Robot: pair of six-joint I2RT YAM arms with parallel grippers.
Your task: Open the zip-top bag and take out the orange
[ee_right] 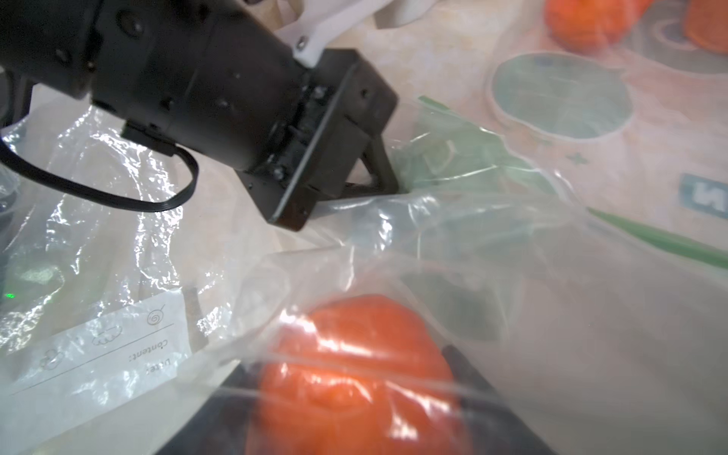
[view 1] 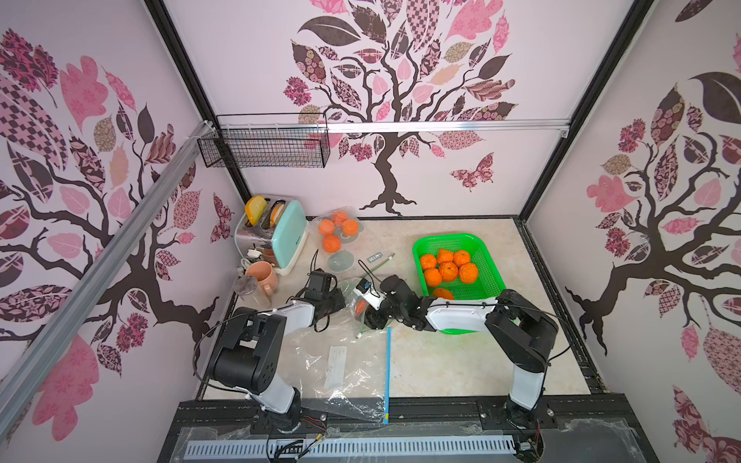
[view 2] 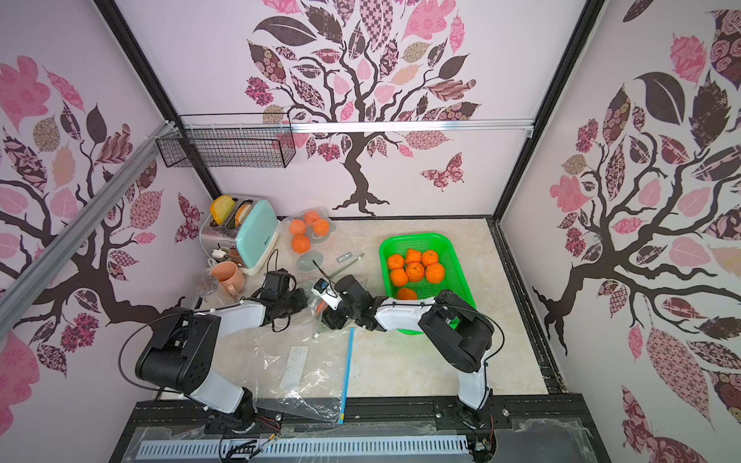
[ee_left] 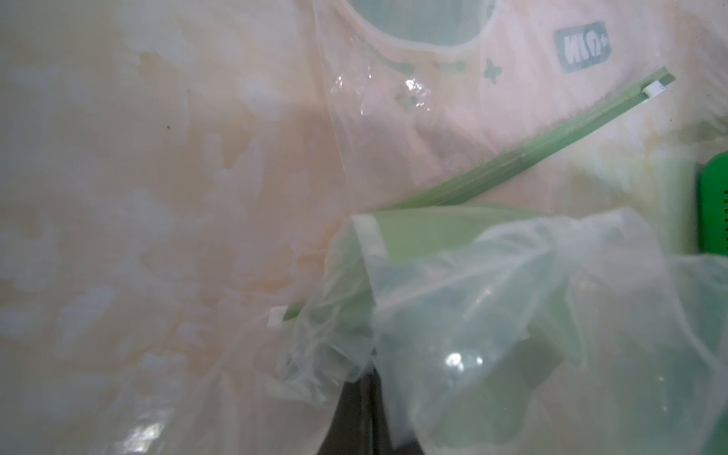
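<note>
An orange (ee_right: 352, 333) shows through clear film in the right wrist view. My right gripper (view 1: 367, 315) is at that orange, its fingers (ee_right: 493, 402) spread on either side; whether they press on it I cannot tell. Clear film of the zip top bag (ee_right: 424, 220) lies across the orange and drapes over both fingers. My left gripper is shut at the bag's edge, with gathered film (ee_left: 333, 341) pinched at its tips. Green-tinted plastic of the bag spreads to the right of those tips.
Another bag with several oranges (view 1: 338, 227) lies behind, its green zip strip (ee_left: 523, 155) close to my left gripper. The green basket (view 1: 494, 277) of oranges stands right. A large clear bag with a blue strip (view 1: 388, 370) covers the front left. Mugs (view 1: 263, 274) stand left.
</note>
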